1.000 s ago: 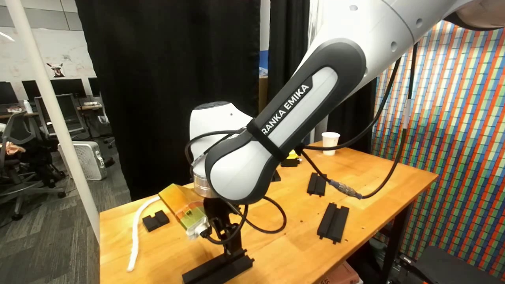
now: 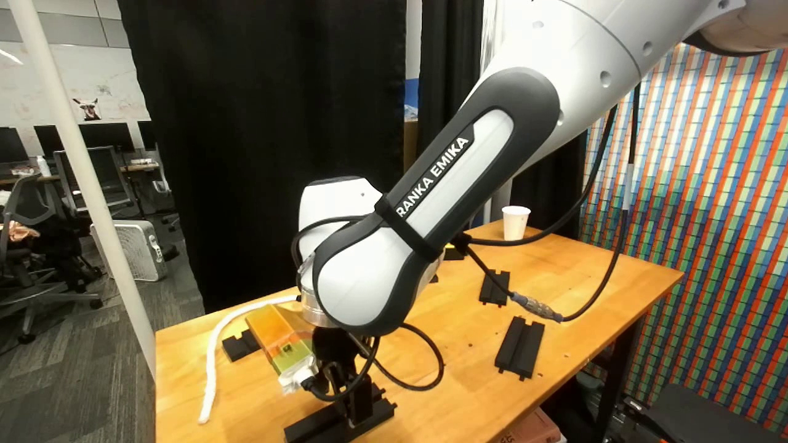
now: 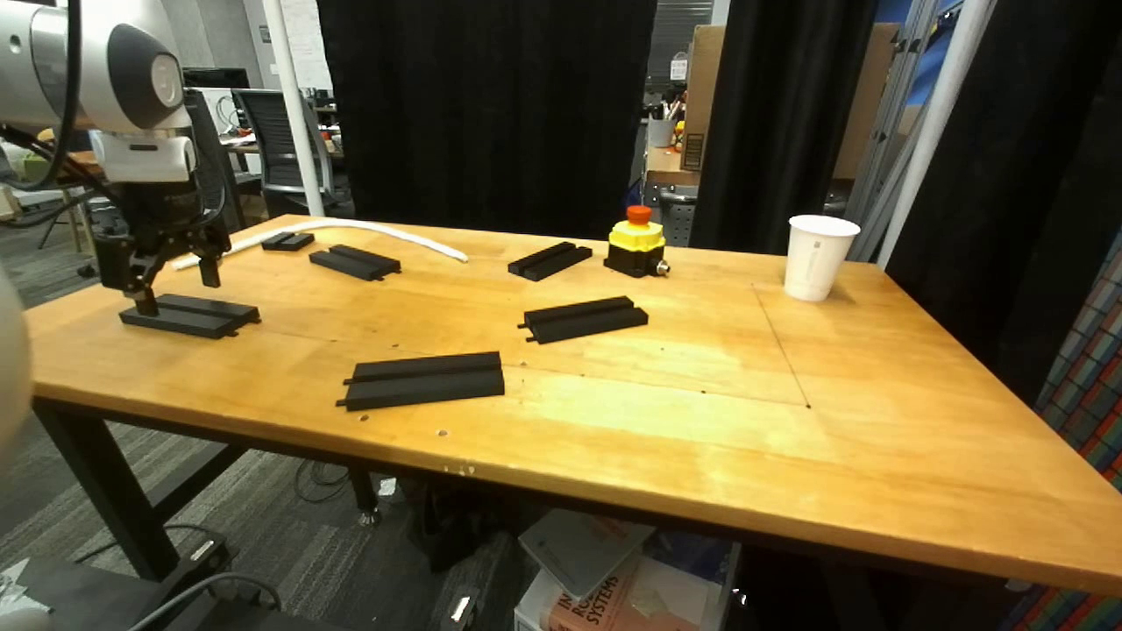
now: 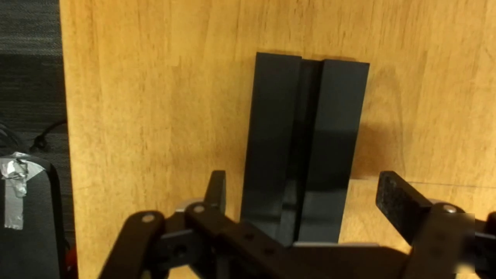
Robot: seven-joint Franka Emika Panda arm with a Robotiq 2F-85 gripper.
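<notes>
A black grooved block (image 4: 274,125) lies flat on the wooden table, its groove running lengthwise between two raised sides. Over it my gripper stands open, one finger on each side of the block in the wrist view, with visible gaps to both edges. In exterior view 2 the gripper (image 3: 177,286) is low at the table's left end, its fingertips about level with the same block (image 3: 189,319). From exterior view 1, the arm partly hides the gripper, while the block (image 2: 306,428) shows beneath it.
More black grooved blocks lie apart: one near the front edge (image 3: 426,391), another mid-table (image 3: 586,328), and several behind. A white tube (image 3: 368,227) runs along the back left. A yellow emergency-stop box (image 3: 636,237) and white cup (image 3: 818,263) stand at the back. Front right is clear.
The arm and gripper have come down toward the block, shifting slightly left in exterior view 1. The blocks on the table have not visibly moved.
</notes>
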